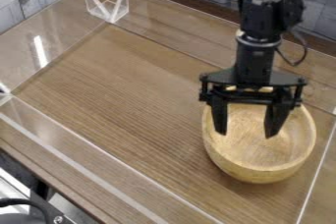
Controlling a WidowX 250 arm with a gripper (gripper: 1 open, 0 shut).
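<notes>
A wide tan bowl (256,159) sits at the right front of the wooden table. My black gripper (250,100) hangs over the bowl's back half, its two fingers spread open on either side. Nothing shows held between them. The bowl's floor looks empty where it is visible; part of it is hidden behind the gripper.
The wooden tabletop (118,90) is clear across the middle and left. A clear plastic piece (108,4) stands at the back left. The table's left edge and a dark gap lie at the lower left.
</notes>
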